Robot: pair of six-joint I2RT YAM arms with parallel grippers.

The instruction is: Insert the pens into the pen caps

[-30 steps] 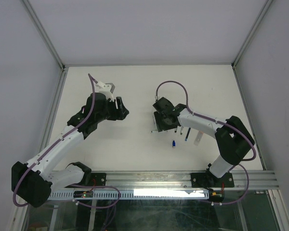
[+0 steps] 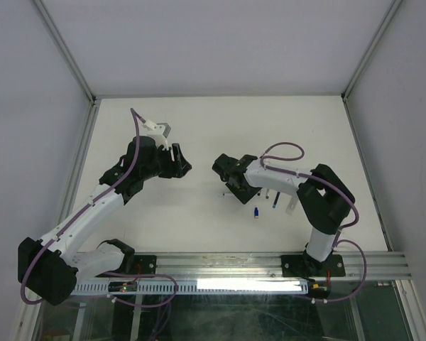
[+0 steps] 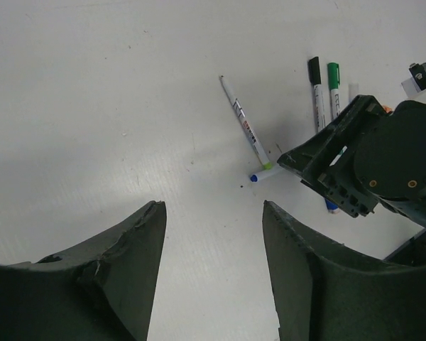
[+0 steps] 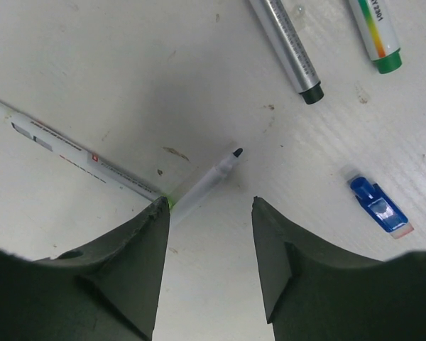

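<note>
My right gripper is open over a pale uncapped pen [image 4: 203, 185], tip toward upper right, between its fingers in view; whether it touches cannot be told. A white pen [image 4: 82, 156] with a green end lies against it. A blue cap [image 4: 376, 207] lies to the right. Pens with black [image 3: 314, 70] and green [image 3: 334, 74] ends lie farther back, partly hidden in the left wrist view by the right gripper. My left gripper hangs open at the left, over bare table [image 2: 192, 128].
Several pens lie at the right of the table, under and beside the right arm. The middle-left and back of the table are clear. Grey walls border the sides and back, and a metal rail [image 2: 213, 263] runs along the front.
My right gripper has turned and shifted slightly left over the pens, its arm swinging toward the left. The left arm stays nearly still.
</note>
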